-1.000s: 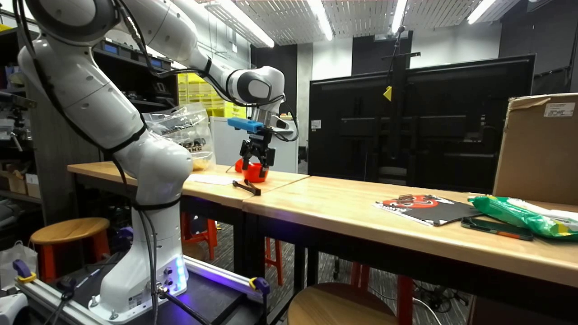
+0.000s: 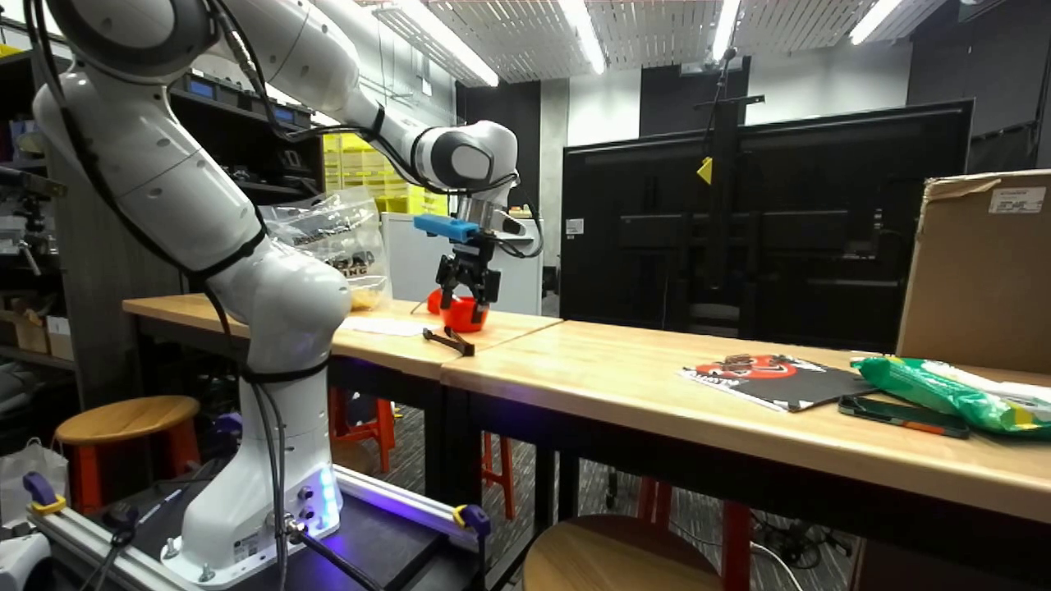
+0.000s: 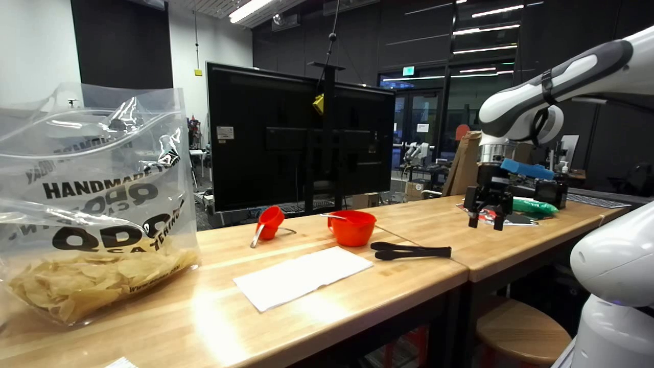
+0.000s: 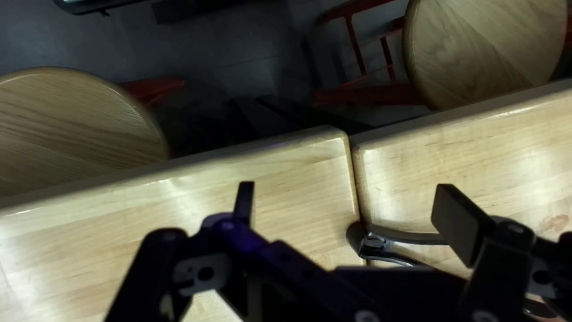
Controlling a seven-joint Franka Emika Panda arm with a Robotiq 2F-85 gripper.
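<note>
My gripper (image 2: 463, 307) hangs above the table, fingers spread apart and pointing down, nothing between them. In exterior view 2 the gripper (image 3: 486, 222) appears to the right of black tongs (image 3: 411, 251), which lie on the table near the seam. The wrist view has the tongs (image 4: 399, 236) below, partly hidden by one finger (image 4: 456, 222). A red bowl (image 3: 353, 228) with a handle resting on its rim stands behind the tongs. Left of it, a red cup (image 3: 270, 222) lies tipped, beside a white sheet (image 3: 300, 277). A clear bag of chips (image 3: 98, 276) stands at the far left.
A dark printed sheet (image 2: 778, 379), a green packet (image 2: 931, 389) and a dark flat device (image 2: 901, 415) lie on the right table beside a cardboard box (image 2: 985, 276). Between them and the seam the tabletop (image 2: 591, 369) is clear. Stools (image 2: 621, 552) stand below the edge.
</note>
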